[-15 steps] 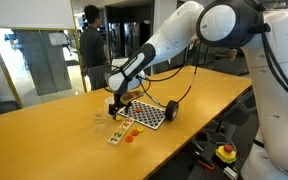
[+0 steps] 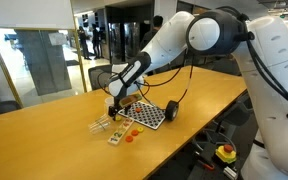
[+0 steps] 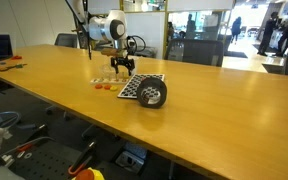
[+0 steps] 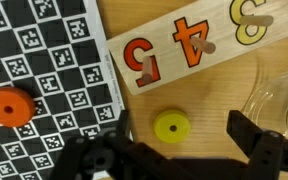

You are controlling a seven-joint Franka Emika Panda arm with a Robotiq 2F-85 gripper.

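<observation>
My gripper stands open in the wrist view, its dark fingers (image 4: 256,145) spread apart along the bottom. In the gap between them lies a yellow disc (image 4: 171,127), flat on the wooden table and touched by neither finger as far as I can see. Just beyond the disc is a wooden number board (image 4: 172,43) with pegs standing on it. An orange-red disc (image 4: 10,106) rests on the black-and-white marker board (image 4: 54,80) at the left. In exterior view 1 the gripper (image 2: 114,108) hangs close over the table, its fingertips too small to make out.
A clear round container (image 4: 282,103) stands close to the right finger. Near the marker board sits a black wheel (image 3: 152,93). Several small coloured discs lie on the table in exterior view 1. The table's left side there is bare.
In exterior view 1 the arm has plainly moved, its elbow now lower. A dark figure in the background has moved to the right.
</observation>
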